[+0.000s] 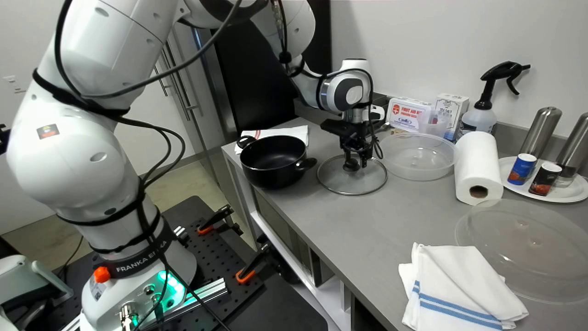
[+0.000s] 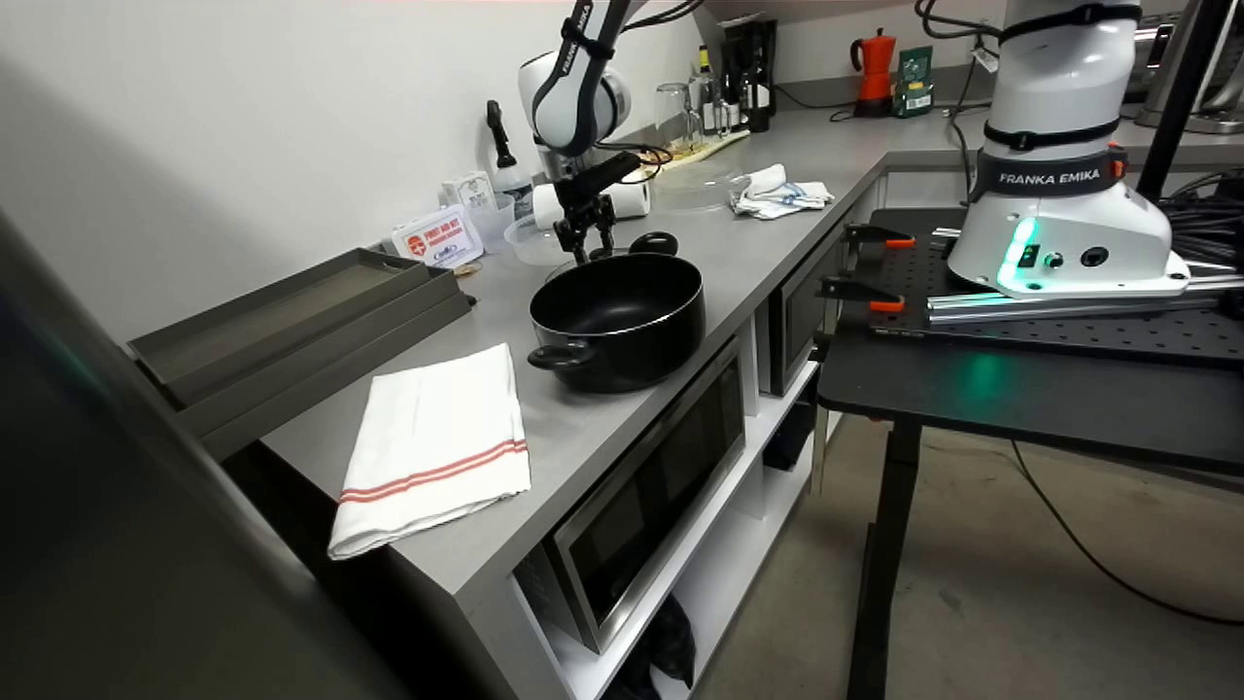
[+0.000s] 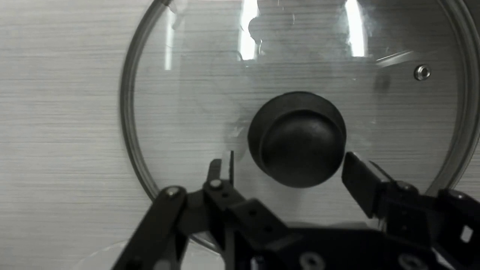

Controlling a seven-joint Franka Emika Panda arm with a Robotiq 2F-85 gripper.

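A round glass lid [image 1: 337, 179] with a metal rim lies flat on the grey counter, its black knob [image 3: 302, 144] pointing up. My gripper is over the lid, part open, with one finger on either side of the knob's near edge. In the wrist view, the right fingertip [image 3: 355, 164] appears right beside the knob, while a gap shows between the knob and the left fingertip. Whether the right one touches cannot be seen. Left of the lid in the first exterior view stands a black pot [image 1: 274, 160], uncovered and seemingly empty.
A clear plastic bowl [image 1: 421, 160] sits close to the lid, with a paper towel roll [image 1: 477, 168] beyond it. A red-striped towel [image 2: 443, 432] lies beside the pot, near grey trays [image 2: 292, 315]. Clear counter [image 1: 358, 234] extends in front of the lid.
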